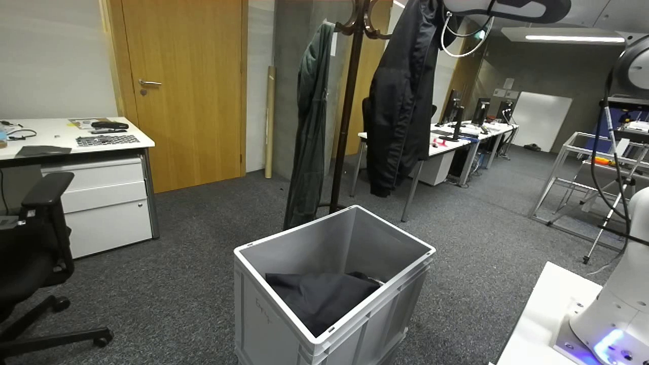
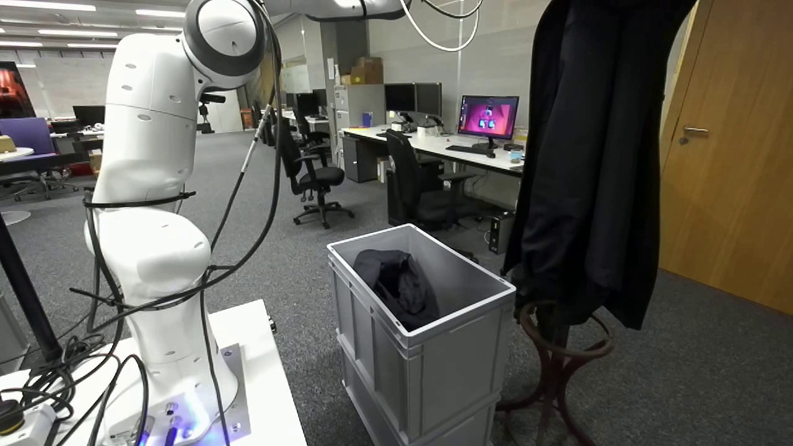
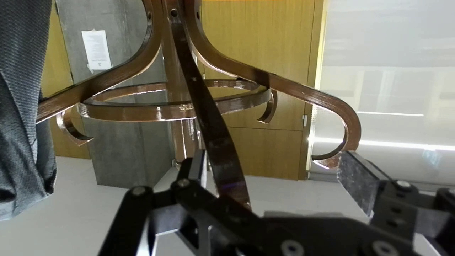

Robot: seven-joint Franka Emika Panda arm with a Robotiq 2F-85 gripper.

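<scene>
In the wrist view my gripper is open, its fingers (image 3: 362, 183) wide apart and no cloth between them. A brown curved hook arm (image 3: 213, 123) of the coat stand runs down across the gap, close to the left finger; whether it touches cannot be told. A dark garment (image 3: 21, 106) hangs at the left edge there. On the stand (image 1: 348, 109) hang a black jacket (image 1: 398, 103) and a dark green one (image 1: 309, 121). Dark cloth (image 1: 322, 298) lies inside the grey crate (image 1: 261, 322). Both exterior views leave the gripper out of frame.
The crate (image 2: 461, 357) stands on the floor between the robot's white table (image 2: 260, 371) and the coat stand's base (image 2: 554, 364). A white cable loop (image 1: 465, 51) hangs from the arm near the black jacket. An office chair (image 1: 42, 243) and desk stand clear at the left.
</scene>
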